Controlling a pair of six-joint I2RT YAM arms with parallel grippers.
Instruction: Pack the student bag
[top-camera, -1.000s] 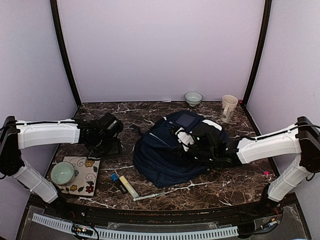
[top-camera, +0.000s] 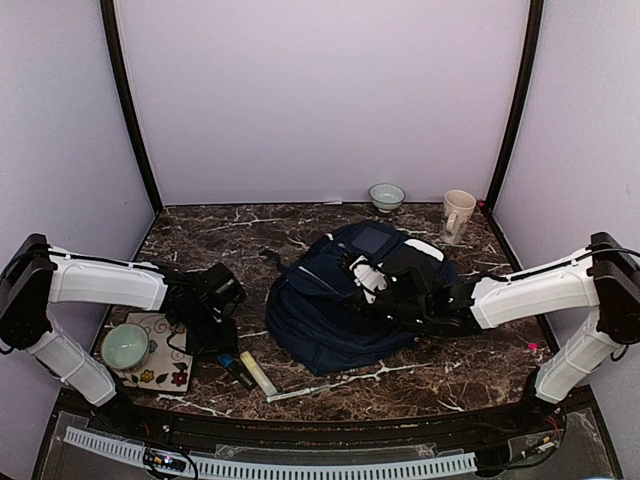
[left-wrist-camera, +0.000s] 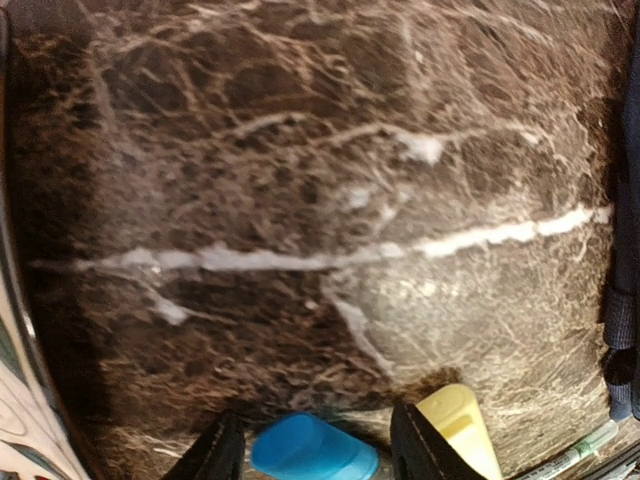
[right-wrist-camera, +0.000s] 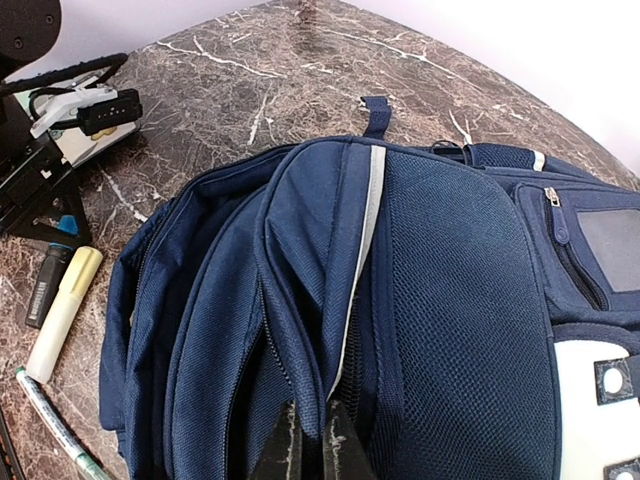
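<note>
The navy backpack (top-camera: 330, 320) lies in the middle, its main opening facing up. My right gripper is shut on a fold of its fabric near the opening. My left gripper is low over a blue-capped dark marker (left-wrist-camera: 310, 445), its fingers apart on either side of the cap; whether they touch it is unclear. Beside that lie a pale yellow marker (right-wrist-camera: 62, 320) and a thin white-green pen (right-wrist-camera: 55, 420), left of the bag.
A patterned board (top-camera: 170, 380) with a bowl (top-camera: 124, 345) sits at the left. A small bowl (top-camera: 386, 195) and a white mug (top-camera: 458, 210) stand at the back right. The back-left table is fairly clear.
My left gripper has come down and toward the front, to the blue-capped marker. The right gripper and backpack are essentially unchanged.
</note>
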